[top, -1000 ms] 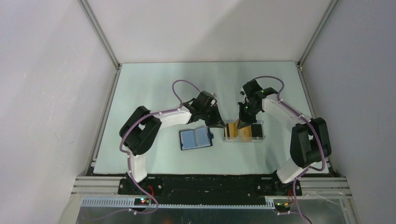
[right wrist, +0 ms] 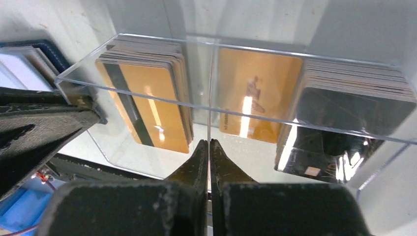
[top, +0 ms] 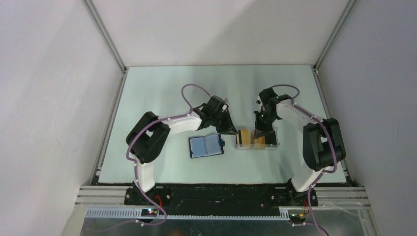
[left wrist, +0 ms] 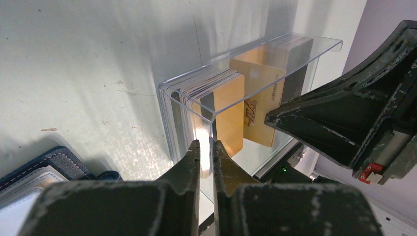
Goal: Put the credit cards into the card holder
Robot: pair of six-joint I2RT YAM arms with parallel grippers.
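A clear acrylic box holds several stacks of cards: gold ones with a black stripe, plain gold, and black. My left gripper is shut on the box's near-end corner. My right gripper is shut over the middle of the box, a thin gold card held edge-on between its fingers. An open card holder with pale sleeves lies left of the box.
The back and left of the white table are clear. Both arms reach inward from the front corners, their grippers close together over the box. Walls enclose the table at the sides and back.
My right gripper has shifted slightly rightward over the box. The left arm, the box and the card holder look unmoved.
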